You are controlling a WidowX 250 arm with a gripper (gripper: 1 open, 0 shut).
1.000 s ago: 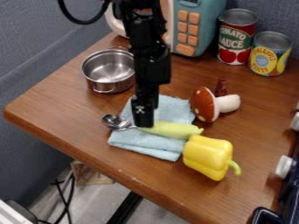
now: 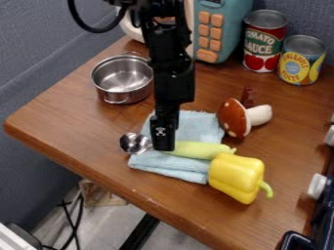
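My black gripper (image 2: pixel 163 137) is low over the folded light blue cloth (image 2: pixel 196 124), at the handle side of a metal spoon (image 2: pixel 135 143) that lies toward the cloth's left edge. The spoon's pale green handle lies on the cloth just right of my fingertips. I cannot tell whether the fingers are closed or hold anything. A yellow pepper (image 2: pixel 235 176) sits at the cloth's lower right.
A steel pot (image 2: pixel 123 90) stands at the back left. A toy mushroom (image 2: pixel 237 118), two cans (image 2: pixel 263 44) (image 2: pixel 302 63) and a teal toy appliance (image 2: pixel 220 29) are right and behind. The table's front left (image 2: pixel 78 132) is clear.
My gripper has lowered toward the spoon and cloth. The spoon has shifted slightly to the right and toward the front.
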